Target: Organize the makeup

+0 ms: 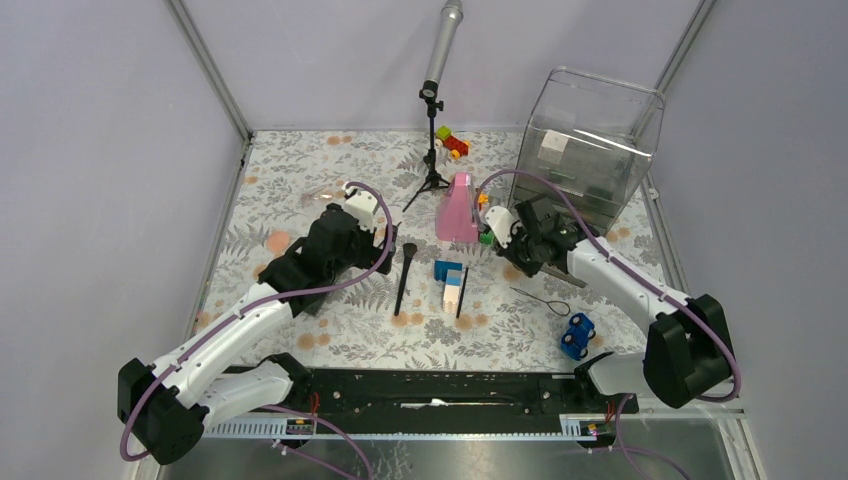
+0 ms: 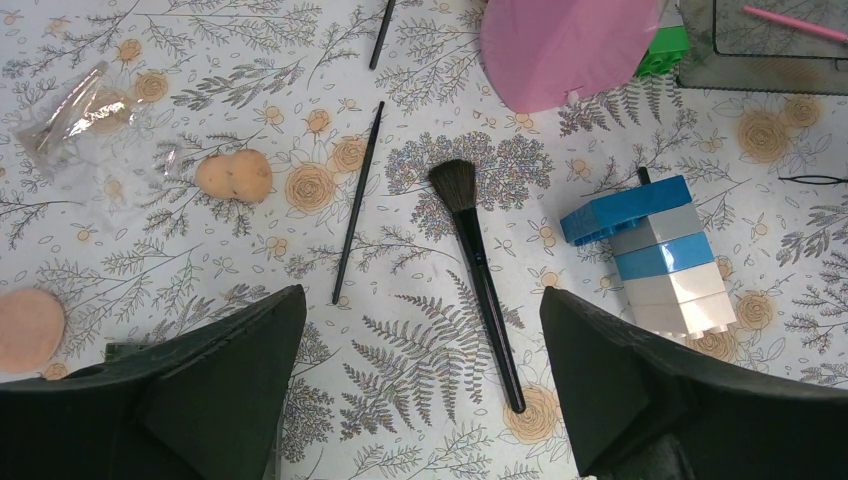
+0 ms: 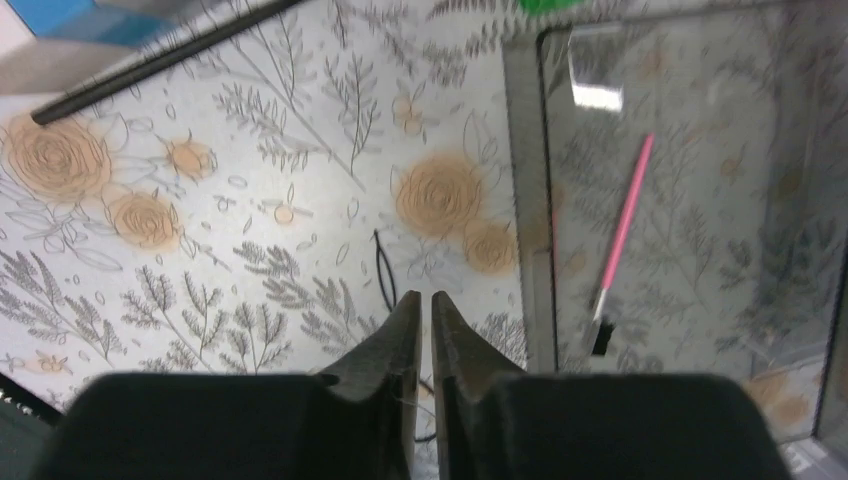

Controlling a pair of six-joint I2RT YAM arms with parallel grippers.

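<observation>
A large black makeup brush (image 2: 486, 300) and two thin dark sticks (image 2: 356, 205) lie beneath my left gripper, which is open and empty. A peach sponge (image 2: 234, 177) and a pink puff (image 2: 22, 330) lie left. A pink-handled brush (image 3: 627, 210) rests in a clear tray (image 3: 531, 200) beside my right gripper. That gripper's fingertips are close together, with nothing clear between them, above a thin dark looped item (image 3: 386, 270), probably the scissor-like tool in the top view. A dark pencil (image 3: 165, 64) lies by the blocks.
A large clear case (image 1: 590, 150) stands back right. A pink object (image 1: 457, 210), a tripod (image 1: 432, 160) and toy bricks (image 1: 456, 146) occupy the back middle. Stacked blocks (image 2: 667, 290) lie centre, a blue toy car (image 1: 577, 336) front right.
</observation>
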